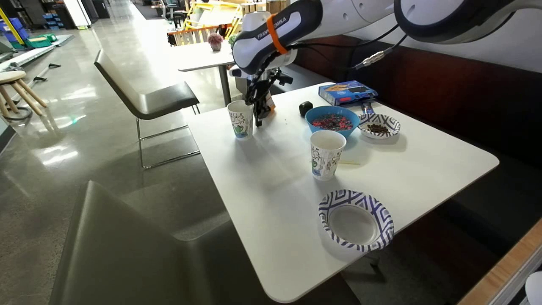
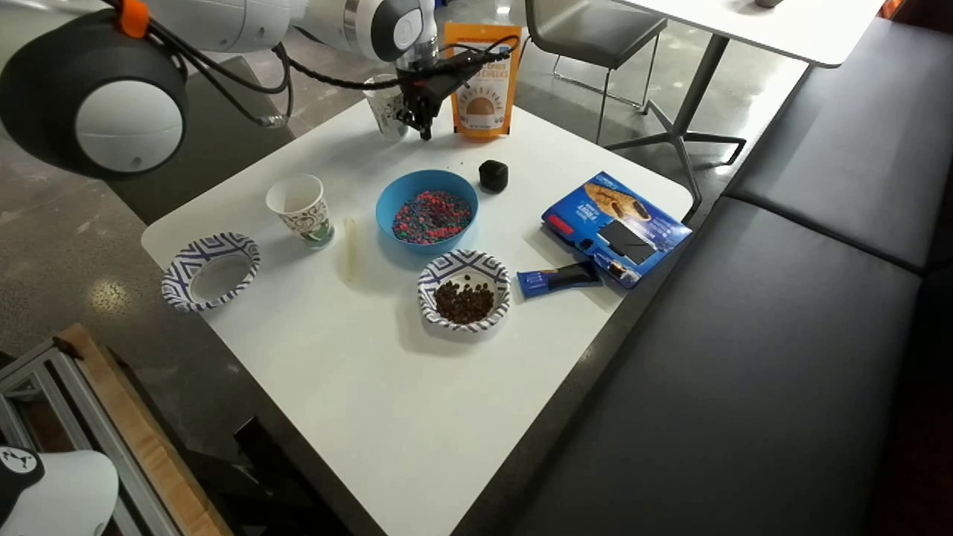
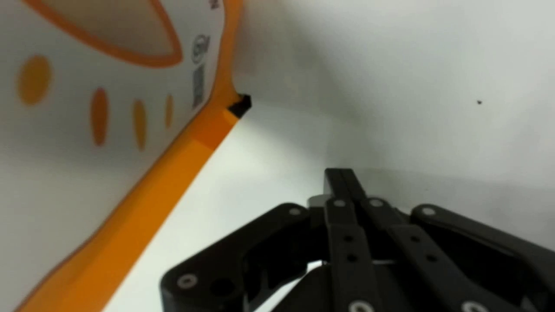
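Note:
My gripper is shut, its two fingertips pressed together with nothing between them. It hangs low over the far end of the white table (image 2: 375,375). An orange and white pouch (image 3: 125,145) stands upright beside it in the wrist view. In exterior view 2 the same pouch (image 2: 483,85) shows just right of the gripper (image 2: 425,134). A patterned paper cup (image 1: 240,121) stands close on the gripper's other side. Whether the fingertips touch the tabletop, I cannot tell.
Farther along the table are a blue bowl (image 2: 426,210) of colourful bits, a small black object (image 2: 493,176), a second cup (image 2: 304,213), a bowl of brown pieces (image 2: 464,290), an empty bowl (image 1: 355,221), a blue box (image 2: 616,228) and a blue wrapper (image 2: 560,278). One table corner is clear.

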